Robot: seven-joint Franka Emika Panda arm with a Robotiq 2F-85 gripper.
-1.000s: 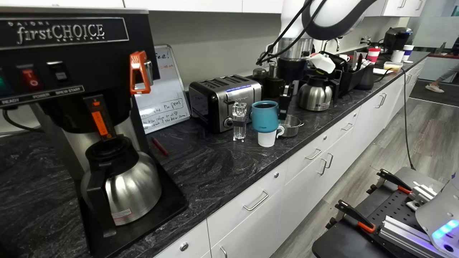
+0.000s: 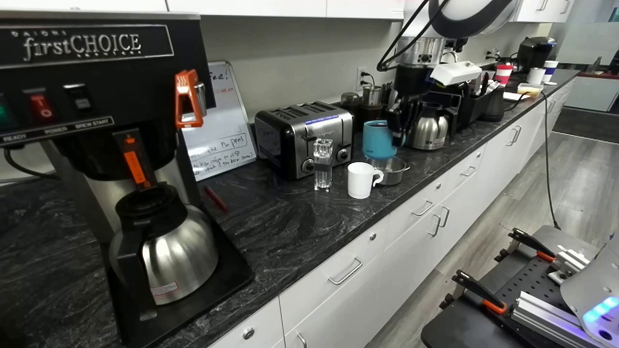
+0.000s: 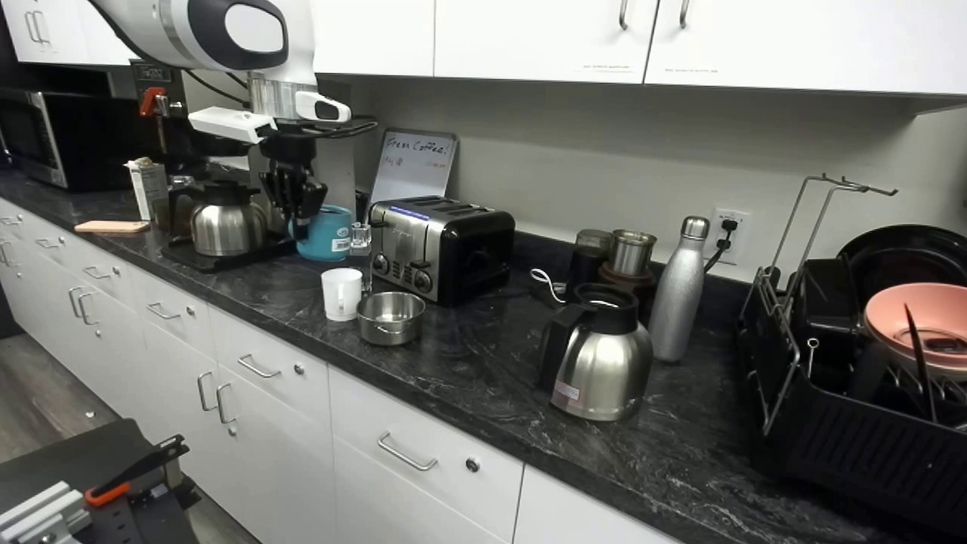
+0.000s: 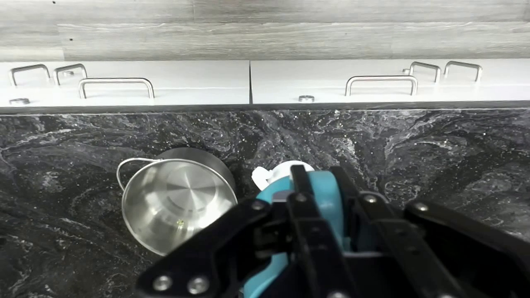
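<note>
A teal mug (image 2: 378, 140) is upright with its dark opening up, and my gripper (image 2: 399, 123) is shut on it at its side. In the wrist view, part of the teal mug (image 4: 328, 201) shows between the two black fingers; the gripper hides much of the rest. Whether the mug's base touches the counter, I cannot tell. A white mug (image 2: 360, 180) stands on the counter close by, partly covered by the teal mug in the wrist view. A small steel pot (image 4: 181, 203) sits beside the white mug.
A clear grinder (image 2: 323, 165) and a toaster (image 3: 441, 246) stand near the mugs. Steel carafes, one of them a carafe (image 3: 603, 363) by the bottle (image 3: 680, 290), occupy other spots. Bare counter (image 3: 480, 399) lies to the pot's right in exterior view 2.
With the teal mug still held, my gripper has shifted right in exterior view 1. The mug no longer overlaps the white mug there and now appears behind it, near the pot.
</note>
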